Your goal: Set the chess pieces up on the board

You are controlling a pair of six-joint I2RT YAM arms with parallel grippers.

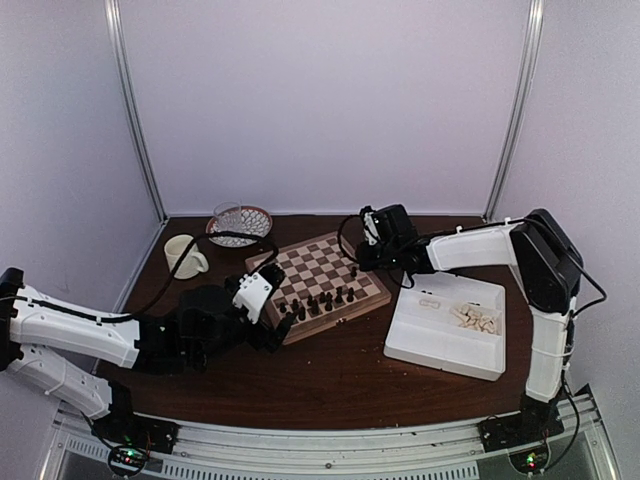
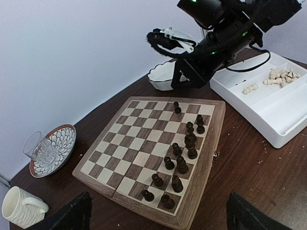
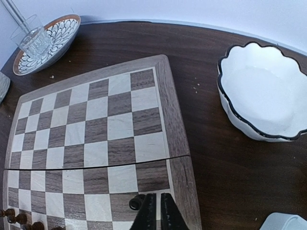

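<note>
The wooden chessboard carries dark pieces along its near side, with a lone dark pawn toward the far end, seen from above in the right wrist view (image 3: 135, 203). My right gripper hangs over that end beside this pawn; its fingertips are close together, and whether anything is between them is unclear. My left gripper stands open at the board's near left, nothing visible between its fingers. White pieces (image 1: 478, 319) lie in the white tray (image 1: 440, 348) to the right of the board.
A scalloped white bowl (image 3: 261, 91) stands behind the board at right. A patterned dish with a glass (image 2: 53, 155) and a mug (image 1: 185, 258) sit at left. The front table area is clear.
</note>
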